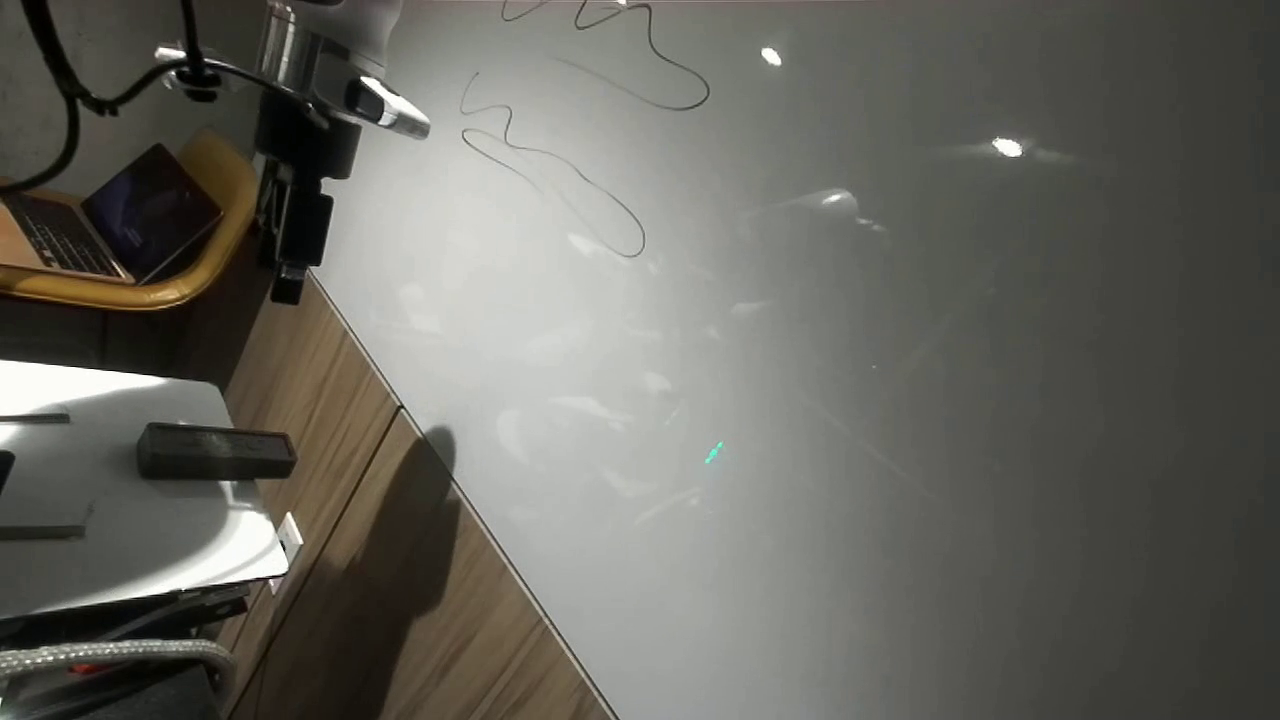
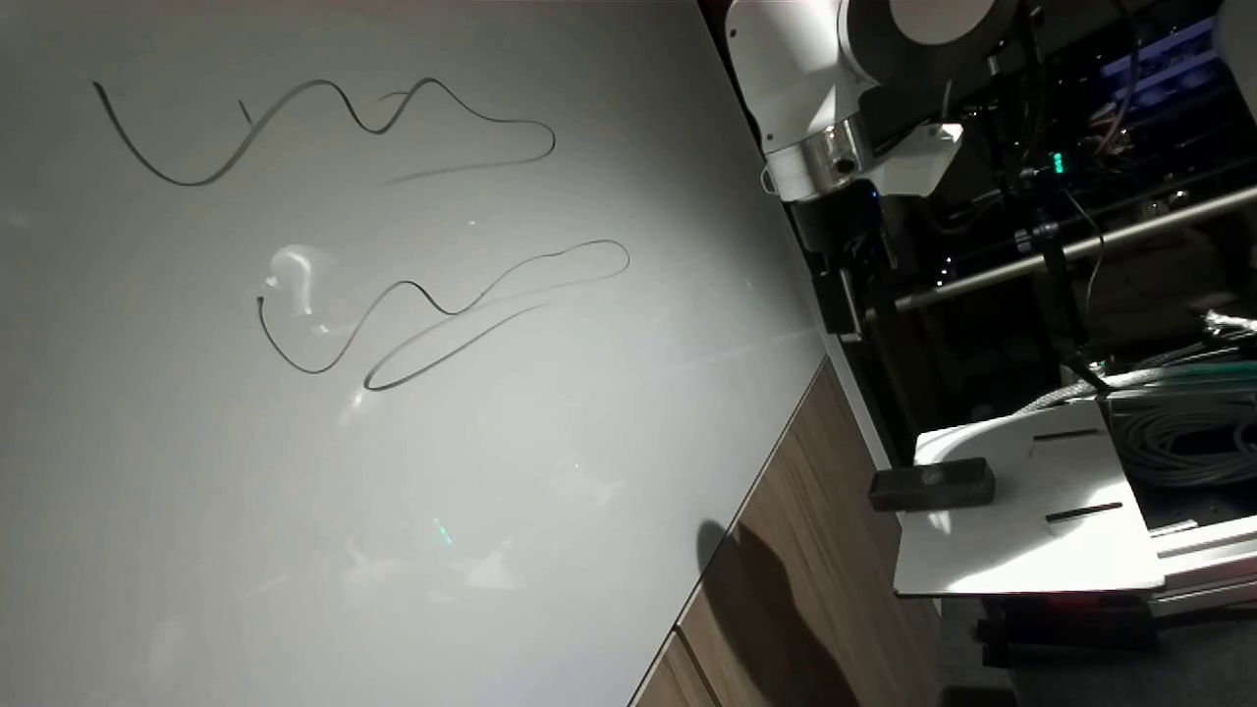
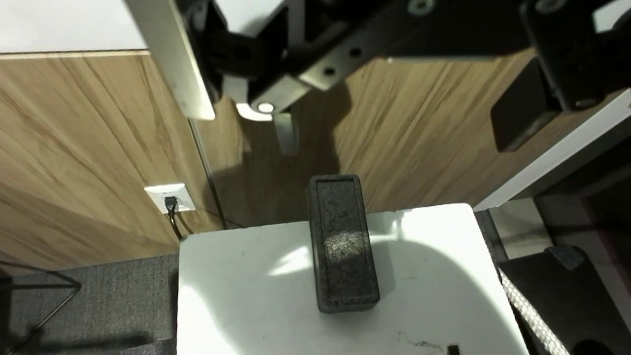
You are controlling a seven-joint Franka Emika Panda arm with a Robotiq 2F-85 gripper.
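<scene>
A dark rectangular block, like a board eraser (image 3: 343, 245), lies on a small white shelf (image 3: 236, 266), one end reaching its wall-side edge. It also shows in exterior view 1 as a black eraser (image 1: 216, 452). The whiteboard (image 2: 177, 471) carries two wavy dark lines, the upper line (image 2: 273, 112) and the lower line (image 2: 404, 283). My gripper (image 1: 294, 246) hangs near the board's lower edge, above and apart from the eraser. In the wrist view its fingers stand open, the dark right finger (image 3: 523, 112) far from the other side, nothing held.
Wood panelling (image 3: 88, 136) with a power outlet (image 3: 170, 198) runs below the board. A yellow chair (image 1: 198, 282) with a laptop (image 1: 150, 210) stands to the side in exterior view 1. A braided cable (image 3: 535, 316) passes by the shelf.
</scene>
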